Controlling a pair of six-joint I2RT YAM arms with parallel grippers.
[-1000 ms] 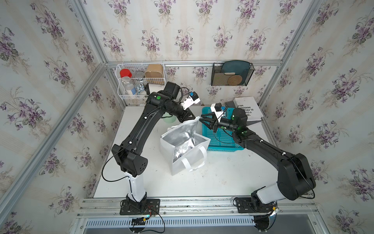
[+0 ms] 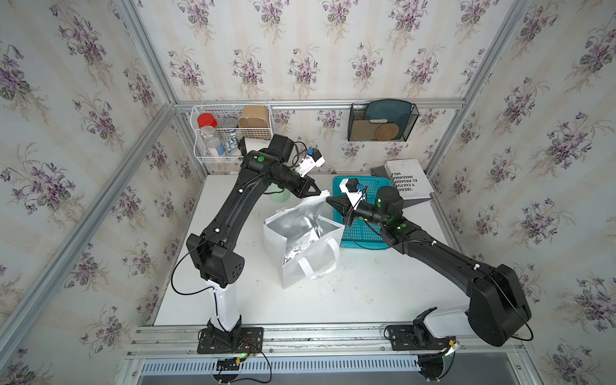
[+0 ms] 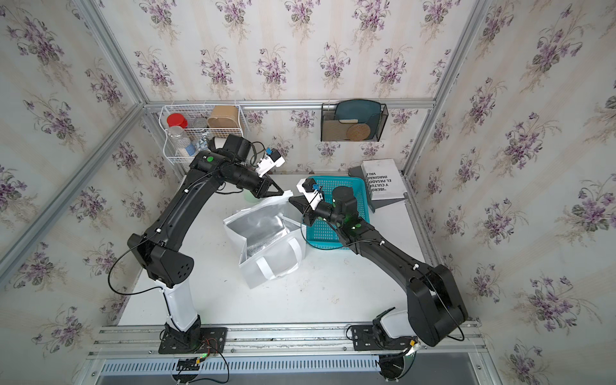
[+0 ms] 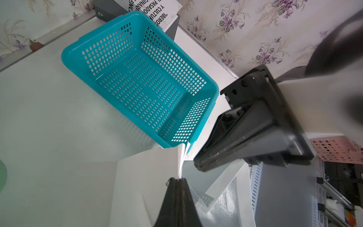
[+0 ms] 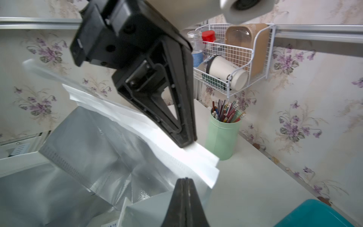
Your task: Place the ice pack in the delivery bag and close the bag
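The delivery bag (image 2: 282, 263) stands open at mid table, its silver lining showing and its back flap (image 5: 151, 132) raised. My left gripper is shut at the flap's top edge; in its wrist view the thin edge reaches its fingertips, and whether it is pinched is hard to tell. My right gripper is shut, nothing between its fingers, just right of the flap. I cannot pick out an ice pack.
A teal basket (image 3: 349, 243) sits back right, beside a boxed book (image 3: 383, 176). A green pencil cup (image 5: 221, 140) stands at the back left. A wire rack (image 2: 199, 147) hangs above. The front table is clear.
My right arm has shifted slightly toward the front and left, its gripper remaining by the flap's corner. My left arm has moved only slightly; the bag is nearly unchanged.
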